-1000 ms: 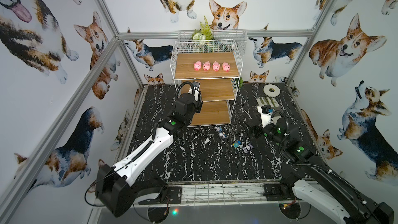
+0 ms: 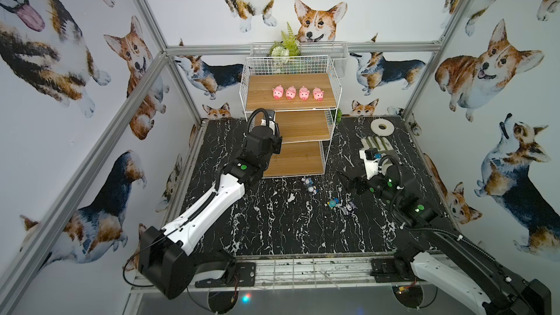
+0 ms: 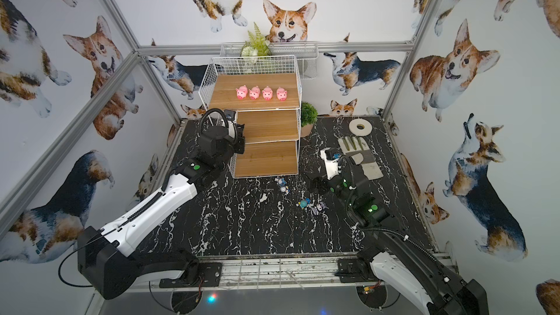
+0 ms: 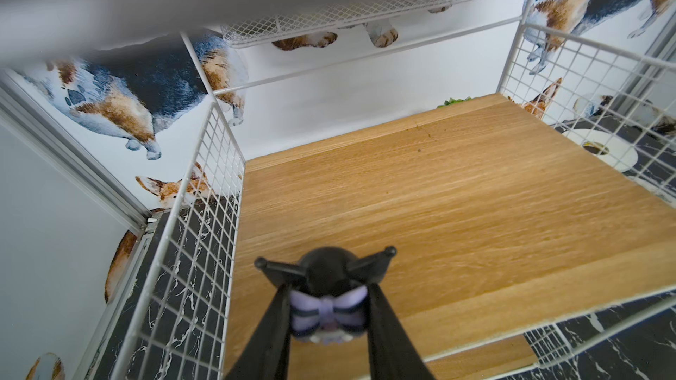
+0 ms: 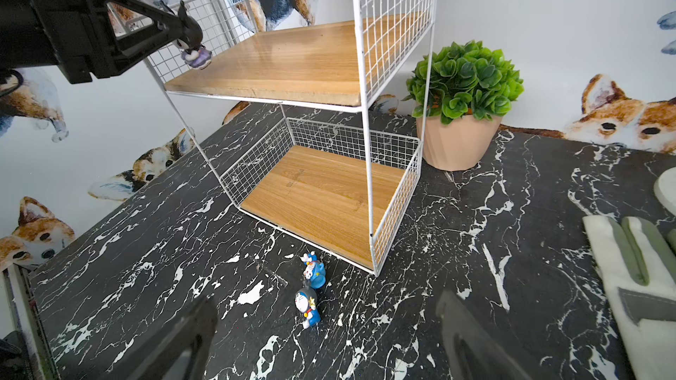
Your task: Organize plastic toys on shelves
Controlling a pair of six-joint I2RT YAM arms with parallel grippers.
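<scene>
A small black toy with two horn-like points and a purple bow (image 4: 329, 309) is pinched in my left gripper, shut on it. The right wrist view has this dark toy (image 5: 193, 42) just above the front left of the bare middle shelf (image 5: 281, 63). Several pink pig toys (image 2: 290, 92) stand in a row on the top shelf (image 2: 262, 103). Blue-and-white figures (image 5: 314, 269) lie on the table before the bottom shelf (image 5: 324, 200), which is empty. More small toys (image 2: 333, 203) lie near my right gripper, which stands open with nothing between its fingers.
White wire mesh sides (image 4: 190, 239) border the shelves. To the right stand a potted green plant (image 5: 461, 105), a glove (image 2: 378, 147) and a white tape roll (image 2: 382, 127). The dark marbled table (image 2: 233, 221) is mostly clear in front.
My left gripper end has shifted slightly left and toward the back by the shelf rack. The right arm has moved only a little to the left. The pigs have stayed still.
</scene>
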